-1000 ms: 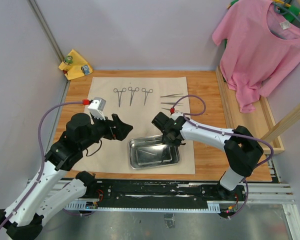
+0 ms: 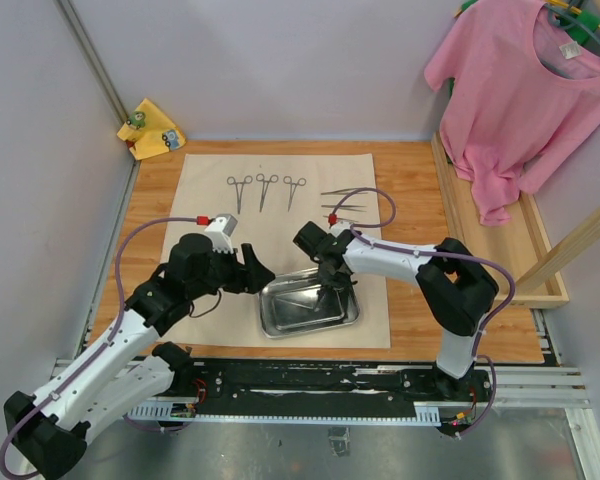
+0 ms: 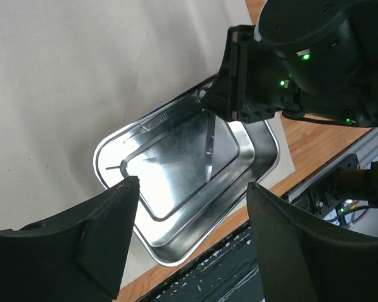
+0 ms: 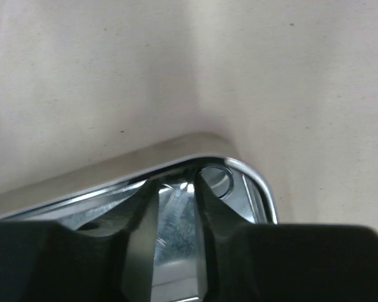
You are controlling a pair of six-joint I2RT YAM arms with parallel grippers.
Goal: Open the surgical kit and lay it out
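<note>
A steel tray (image 2: 280, 315) lies at the front of the beige sheet (image 2: 210, 320), with slim instruments inside. My right gripper is down at the tray's back right corner, part open, its fingertips inside the rim; whether anything sits between them is unclear. My left gripper hangs open above and left of the tray, nothing between its fingers. Three scissor-like clamps (image 2: 265, 192) stand in a row at the sheet's back, and several slim instruments (image 2: 343, 192) lie to their right, partly behind a purple cable.
A yellow cloth (image 2: 155, 130) sits at the back left. A wooden frame (image 2: 525, 240) with a hanging pink shirt (image 2: 510, 100) stands at the right. Bare sheet lies left of the tray and behind it.
The left arm has moved right, toward the tray. The right gripper has shifted slightly left at the tray's back right corner.
</note>
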